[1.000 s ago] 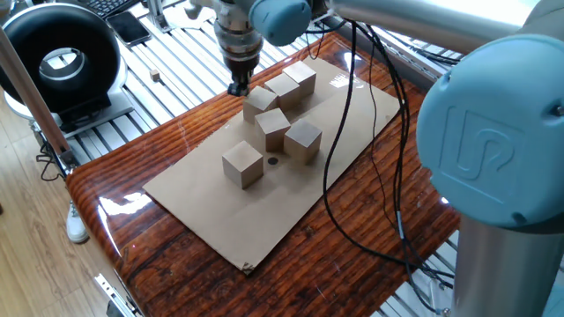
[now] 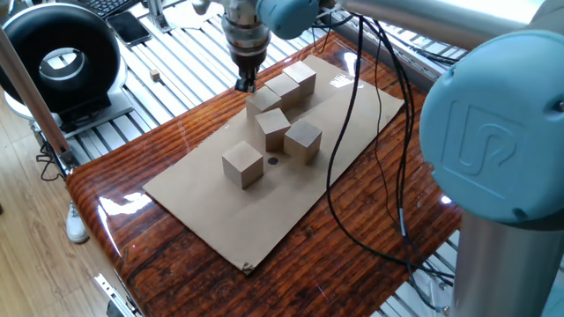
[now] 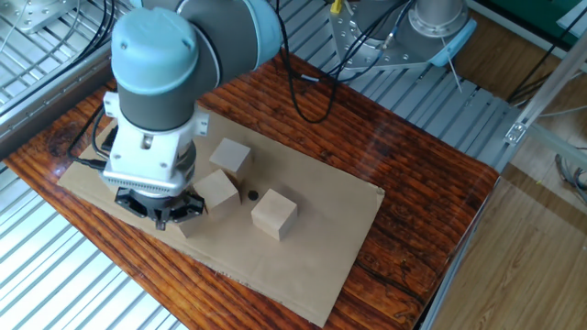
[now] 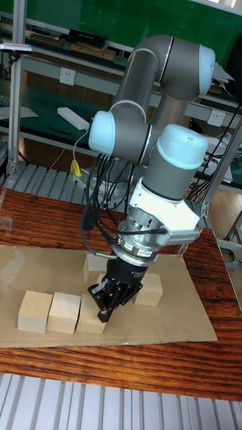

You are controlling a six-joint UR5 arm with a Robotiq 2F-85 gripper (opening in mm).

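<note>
Several pale wooden cubes stand on a cardboard sheet [image 2: 211, 211]. In exterior view 1, three form a row at the back: an end cube [image 2: 263, 106], a middle cube [image 2: 284, 90] and a far cube [image 2: 300, 77]. Apart from the row are a centre cube [image 2: 272, 130], a right cube [image 2: 302, 143] and a front cube [image 2: 243, 165]. My gripper [image 2: 244, 85] points down at the outer side of the end cube, close against it; contact is unclear. Its black fingertips look drawn together in exterior view 3, where the gripper [image 4: 105, 315] partly covers that cube. Nothing shows between them.
The sheet lies on a glossy brown wooden table [image 2: 115, 189]. A dark round spot [image 3: 253, 195] marks the cardboard among the loose cubes. Black cables [image 2: 330, 176] hang from the arm over the sheet's right side. Its front part is bare.
My gripper has shifted slightly right and up in exterior view 1. The end cube has moved a little the same way and turned slightly; the other cubes look unmoved.
</note>
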